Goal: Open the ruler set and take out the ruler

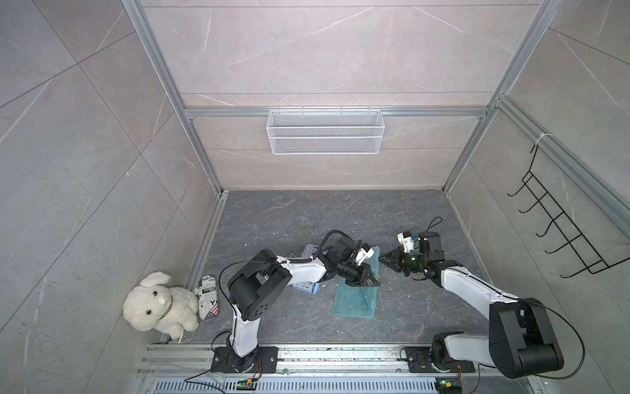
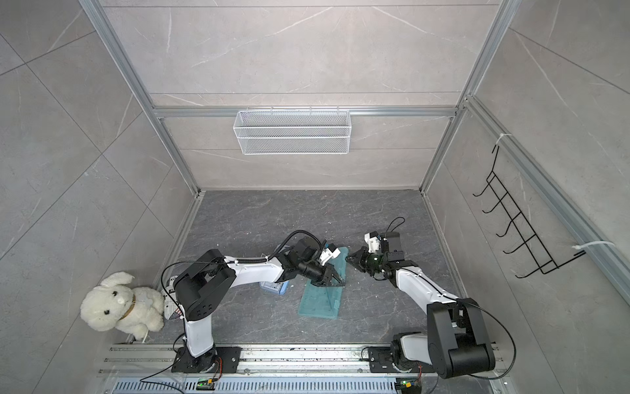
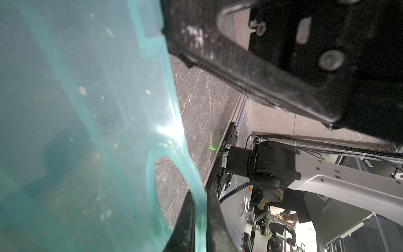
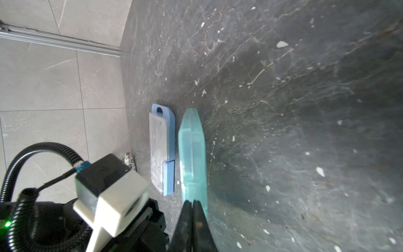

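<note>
A translucent teal case (image 1: 354,307) stands on edge or tilted on the dark floor, reaching under my left arm. In the left wrist view its broad face (image 3: 84,138) fills the left side, with an oval handle opening at its edge. My left gripper is shut on the handle's rim, which runs between the fingers. My right gripper is shut with nothing visible between its fingers; the tips point at the narrow side of the teal case (image 4: 192,155). Whether they touch it, I cannot tell. No separate ruler can be made out.
A light blue box with a clear lid (image 4: 161,147) lies beside the teal case, partly under my left arm. A white plush dog (image 1: 160,305) and a printed pouch (image 1: 208,296) sit at far left. The floor (image 1: 420,210) behind is clear.
</note>
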